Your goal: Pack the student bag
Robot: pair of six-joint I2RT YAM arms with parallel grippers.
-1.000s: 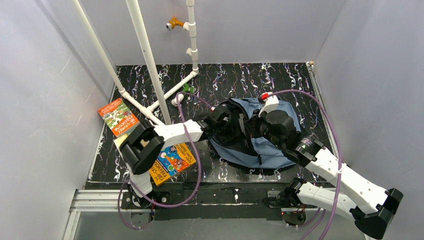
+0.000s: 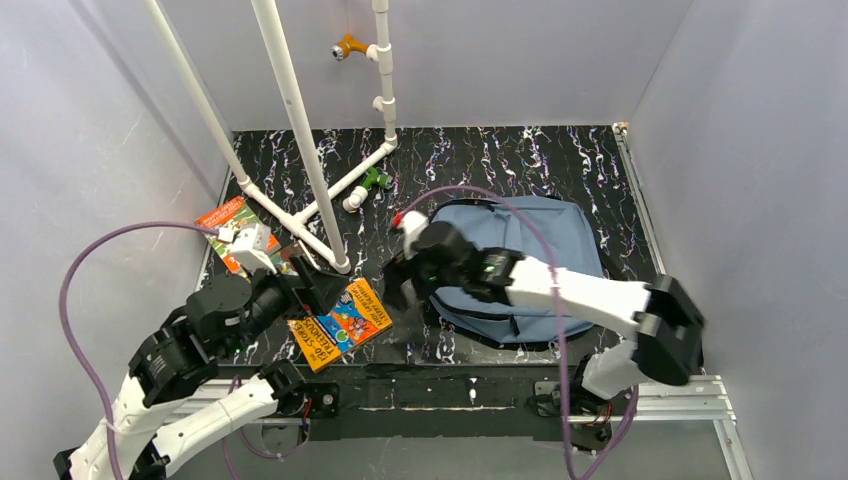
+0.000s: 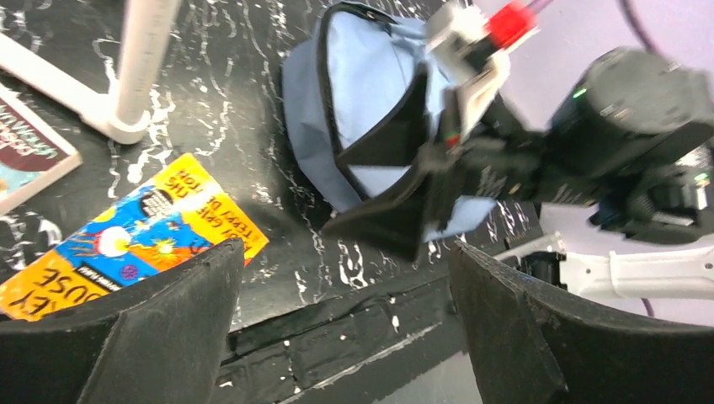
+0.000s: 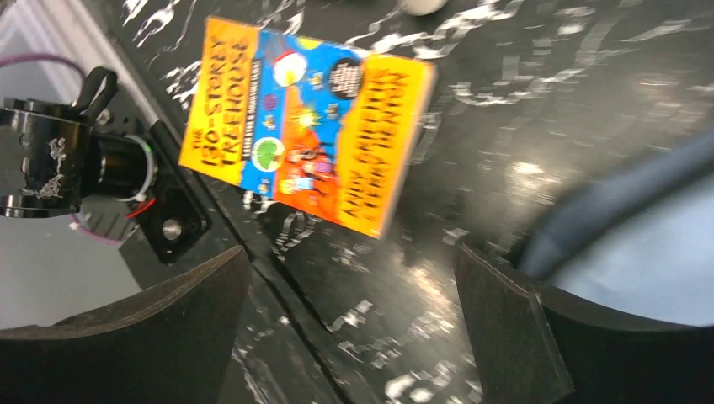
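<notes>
An orange and blue book [image 2: 345, 322] lies flat on the dark marbled table, left of centre; the right wrist view shows the whole cover of this book [image 4: 303, 126]. The blue bag [image 2: 555, 225] lies on the right half of the table, its flap down and partly covered by my right arm. My left gripper [image 2: 325, 285] hangs over the left side by the book, its fingers [image 3: 160, 337] apart and nothing between them. My right gripper [image 2: 395, 285], blurred, stands between book and bag, fingers [image 4: 514, 328] spread and empty.
More books [image 2: 238, 232] lie at the far left, one partly under the left arm. White pipes [image 2: 305, 150] rise through the back left, with a green valve [image 2: 375, 180] near their base. Bare table lies between the pipes and the bag.
My left gripper came out of the bag and swung left above the books. My right gripper let go of the bag's flap, which fell closed, and moved left toward the book.
</notes>
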